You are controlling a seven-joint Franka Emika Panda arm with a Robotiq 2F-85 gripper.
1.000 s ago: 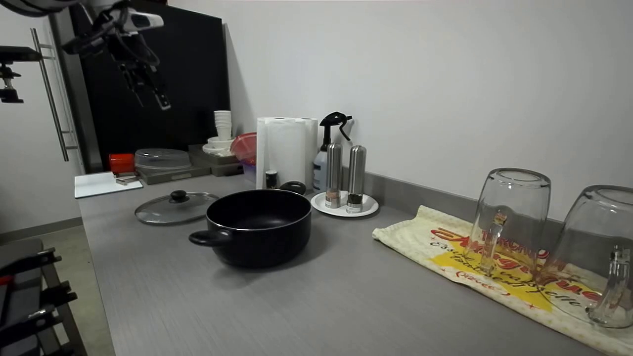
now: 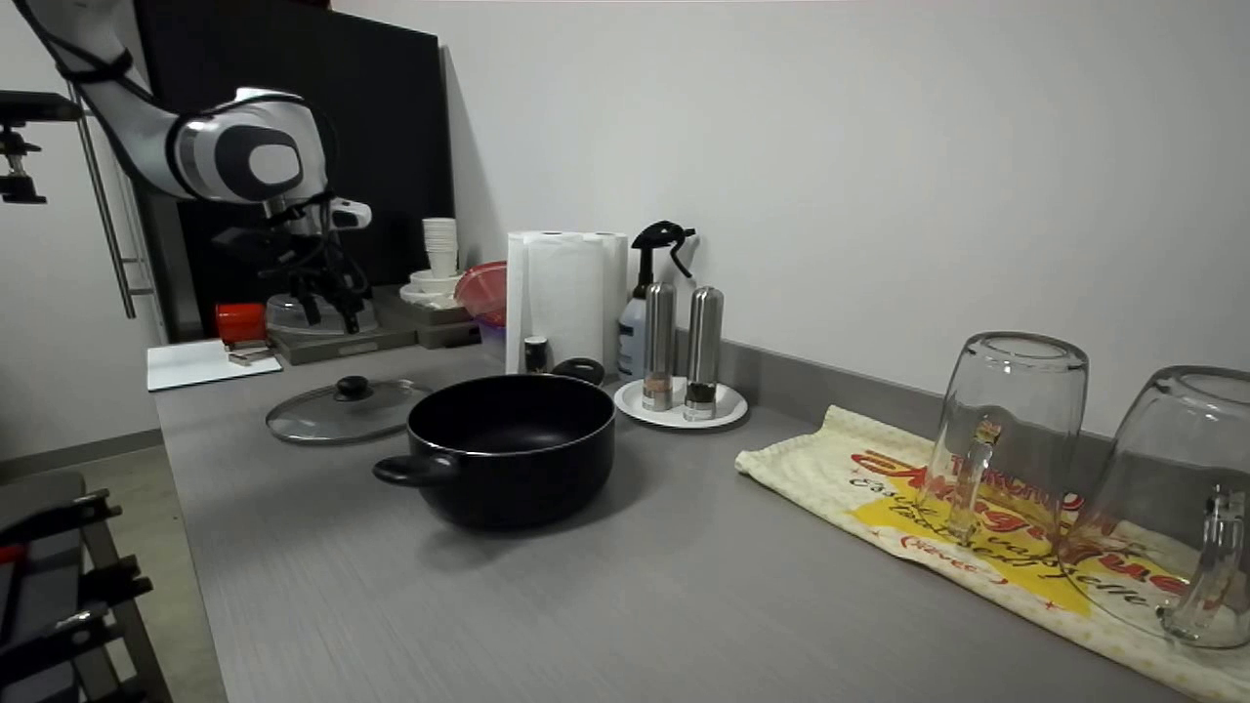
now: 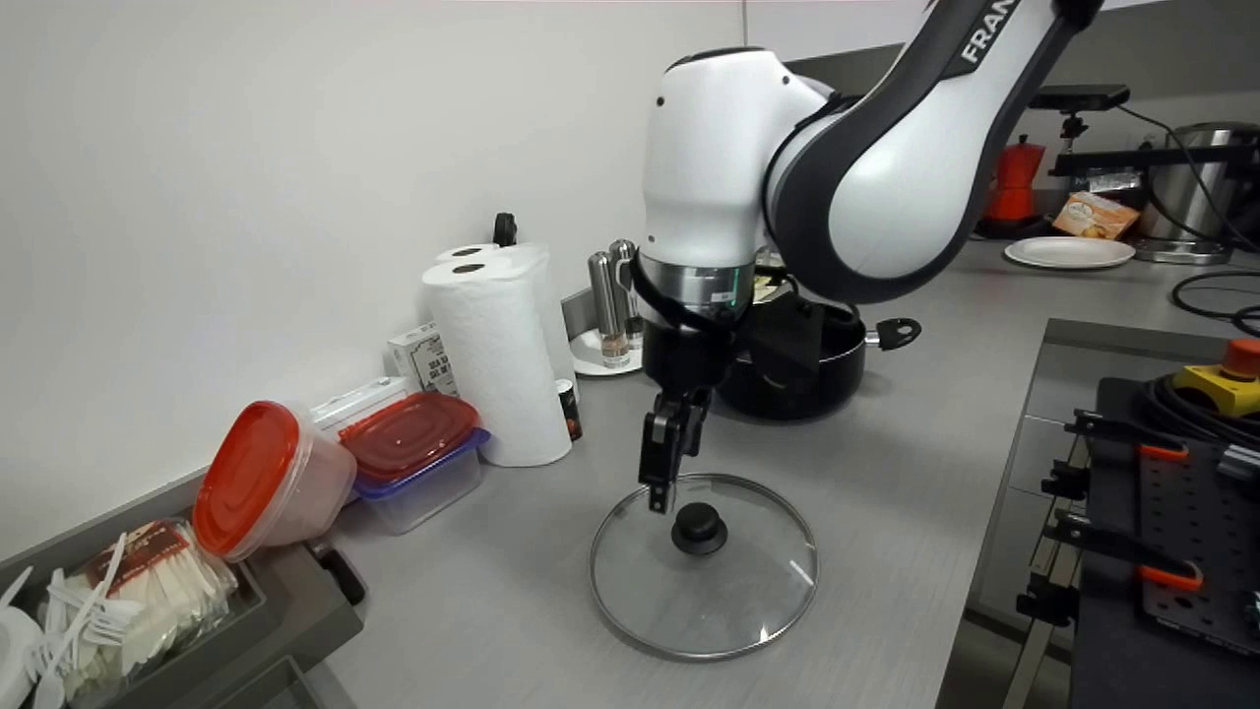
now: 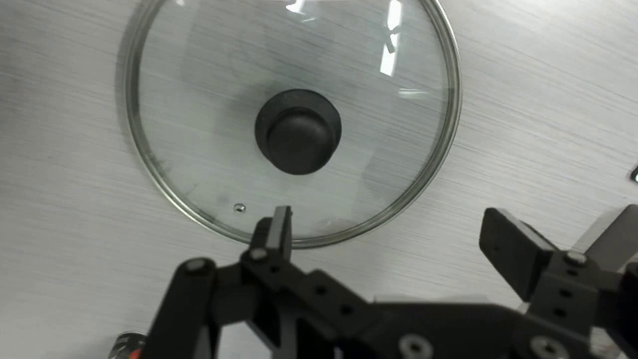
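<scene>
A round glass lid (image 3: 744, 597) with a metal rim lies flat on the counter, its black knob (image 3: 699, 527) upward. Above the lid hangs my gripper, open, its fingers wide apart with nothing between them. In the wrist view the knob (image 4: 300, 134) sits beyond the fingertips, and the left finger (image 4: 279, 233) overlaps the lid's rim (image 4: 335, 238). The black pot (image 2: 516, 469) stands uncovered beside the lid, nearer the first exterior camera. Part of the pot (image 3: 786, 384) is hidden behind the arm in the second exterior view.
Paper towel rolls (image 3: 502, 354), plastic containers (image 3: 419, 473) and a plate (image 2: 680, 406) with two grinders line the wall. Two glass mugs (image 2: 1008, 434) stand upside down on a cloth (image 2: 820, 463). Bare counter (image 2: 387, 598) lies in front of the pot.
My arm and open gripper have come down from high up, now hanging lower over the lid's area. The lid and the pot have stayed in place.
</scene>
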